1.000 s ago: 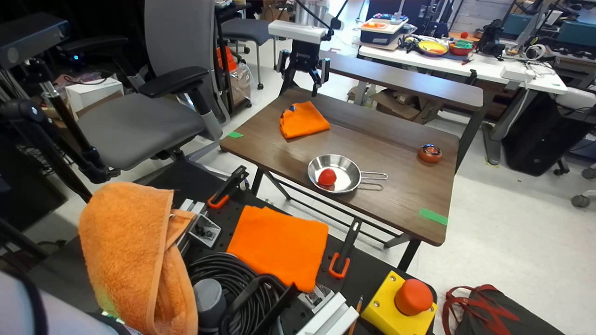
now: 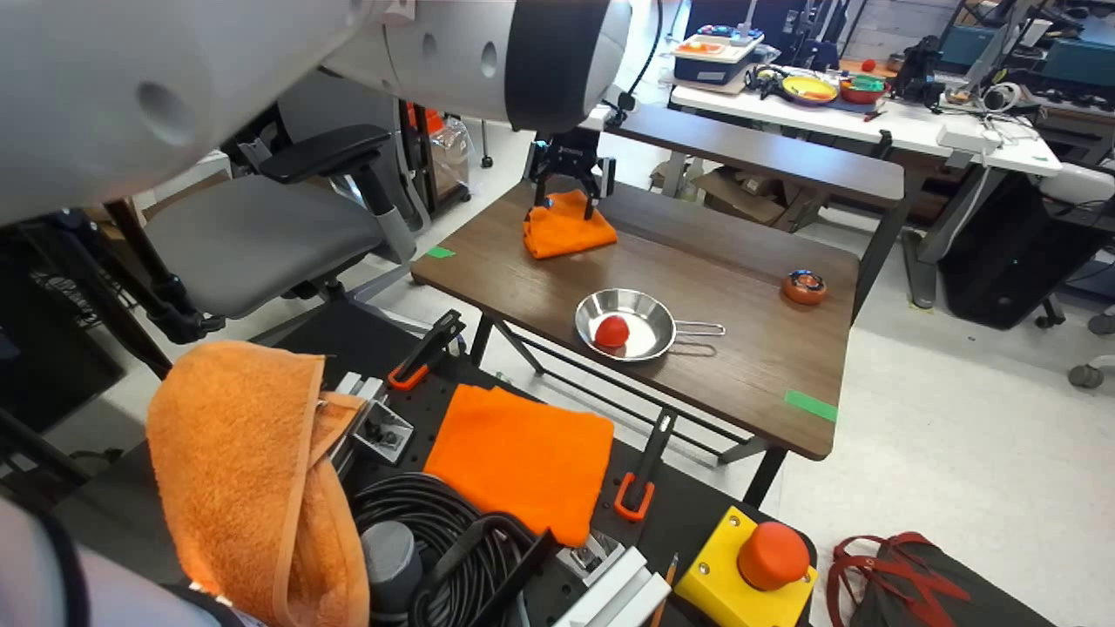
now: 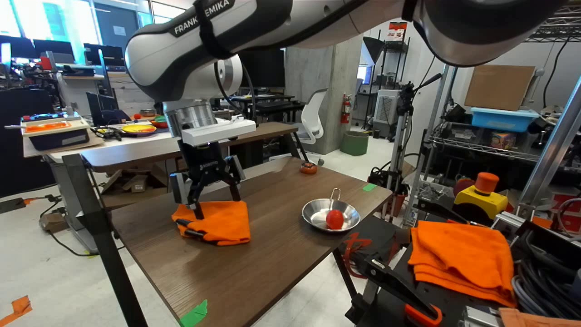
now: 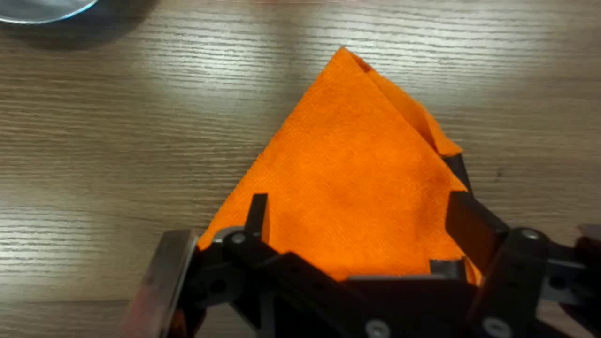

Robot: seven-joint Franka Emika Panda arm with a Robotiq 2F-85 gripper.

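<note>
Over the far left part of the table in exterior view 1, an orange cloth (image 2: 570,232) lies folded, with my gripper (image 2: 565,209) low above it. Its fingers are spread wide. In the wrist view the cloth (image 4: 343,186) fills the middle, between and beyond the fingertips; no fold is seen pinched. A dark object (image 3: 193,231) shows partly from under the cloth's edge in exterior view 2; most of it is covered. Whether the fingertips touch the cloth is hard to tell.
A steel pan (image 2: 661,333) with a red ball (image 2: 612,333) in it stands near the table's front edge. At the right end sits a small orange-brown bowl (image 2: 804,287). The table (image 2: 721,277) between them is bare. A second orange cloth (image 2: 523,451) lies on the black bench.
My gripper has come down from above the table's back edge to the orange cloth, and the arm now fills the upper left of exterior view 1. Cloth, pan and ball have stayed put.
</note>
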